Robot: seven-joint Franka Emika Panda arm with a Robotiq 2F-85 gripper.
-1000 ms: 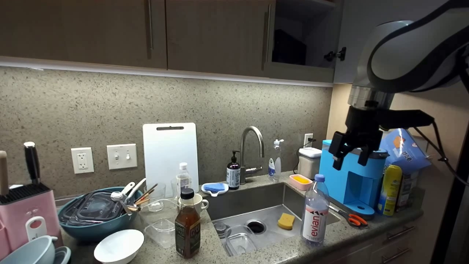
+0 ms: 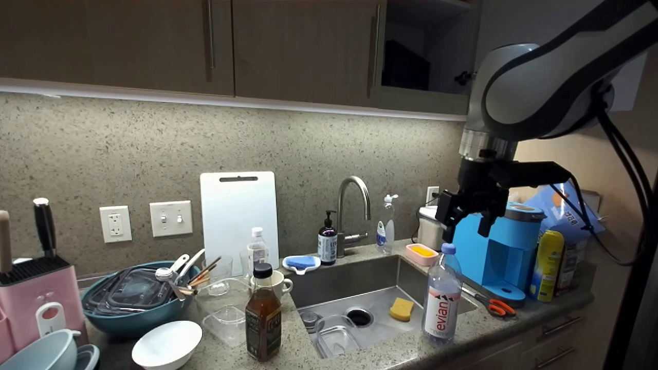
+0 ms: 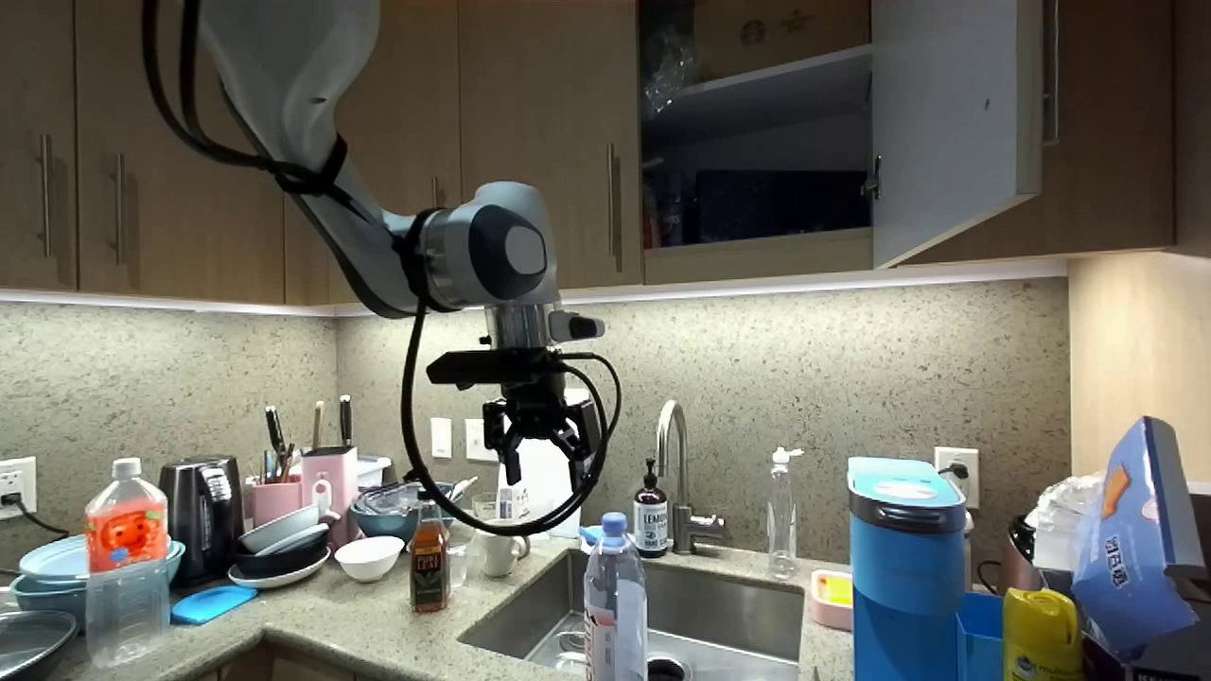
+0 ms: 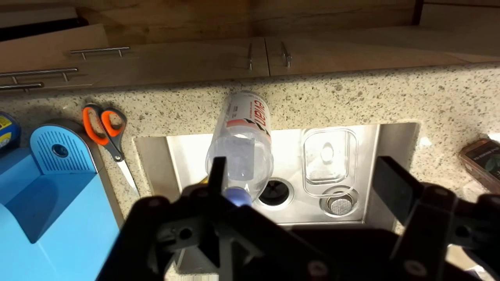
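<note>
My gripper [image 2: 465, 231] hangs open over the counter by the sink, its fingers pointing down and nothing between them. In the wrist view a wide gap separates the two dark fingers [image 4: 216, 175]. A clear Evian bottle [image 2: 442, 296] with a blue-violet cap stands upright on the counter's front strip, beside the sink. From above, the bottle [image 4: 243, 136] shows near the left finger, its cap [image 4: 238, 196] partly covered by the gripper. In the second exterior view the same bottle [image 3: 615, 602] stands in front of the sink, with my gripper [image 3: 542, 460] higher and to its left.
The sink [image 2: 376, 293] holds a yellow sponge [image 2: 401, 309] and a clear container [image 2: 337, 339]. A blue machine [image 2: 478, 246] and orange-handled scissors [image 2: 500, 308] stand right of the bottle. A brown sauce bottle [image 2: 263, 317] is to the left. Overhead, a cabinet door [image 3: 956, 125] hangs open.
In the first exterior view, the arm and open gripper have moved left and slightly down, from in front of the blue machine to nearer the Evian bottle. The bottle has not moved.
</note>
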